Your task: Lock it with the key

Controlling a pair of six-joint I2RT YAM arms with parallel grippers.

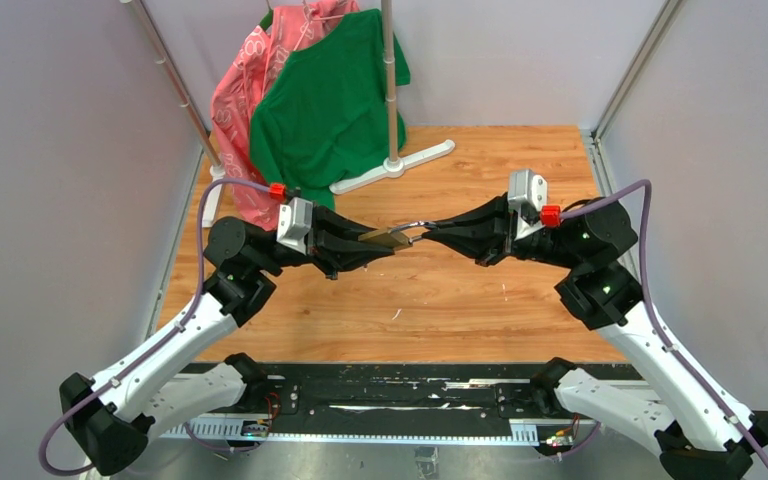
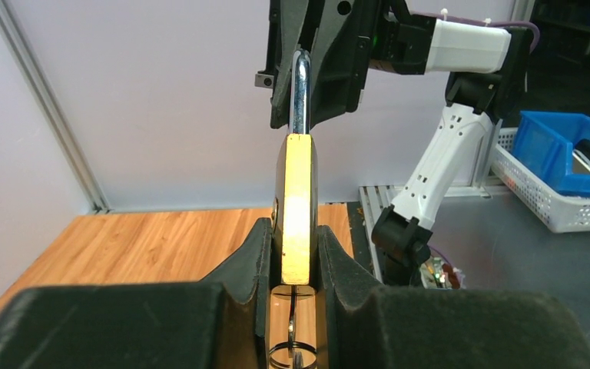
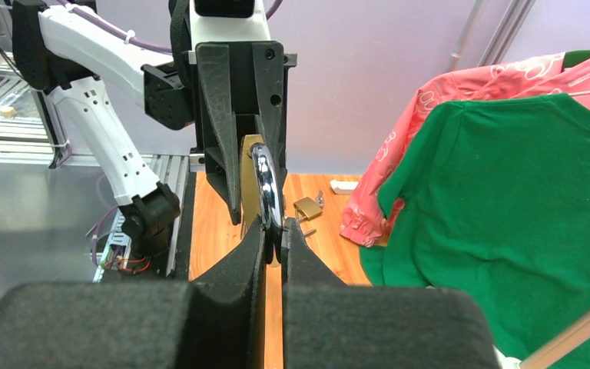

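Between the two arms, above the table, hangs a brass padlock with its body in my left gripper, which is shut on it. In the left wrist view, the fingers press both sides of the yellow body. A thin key with metal rings shows at the body's near end, partly hidden by the fingers. My right gripper is shut on the curved end of the silver shackle. Whether the shackle's free leg is seated, I cannot tell.
In the right wrist view, a second brass padlock and small metal pieces lie on the wooden table. A rack with a green shirt and a pink garment stands at the back left. The table's right and front are clear.
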